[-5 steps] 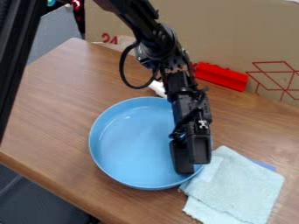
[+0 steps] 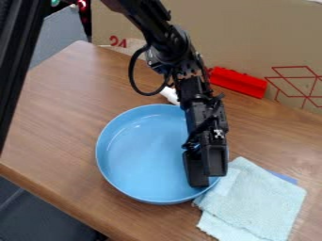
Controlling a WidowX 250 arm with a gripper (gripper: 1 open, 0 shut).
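A black robot arm reaches down from the top of the view, and its gripper (image 2: pixel 205 167) is low over the right part of a blue plate (image 2: pixel 137 155), covering some of it. Whether the fingers are open or shut, and whether anything is between them, cannot be told from this angle. Beside the plate at the lower right lie light blue folded cloths (image 2: pixel 251 204), partly next to the gripper's tip.
A red object (image 2: pixel 238 82) sits at the back right against a cardboard wall (image 2: pixel 288 47). Something white is partly hidden behind the arm. The wooden table (image 2: pixel 56 110) is clear on the left; its front edge runs along the lower left.
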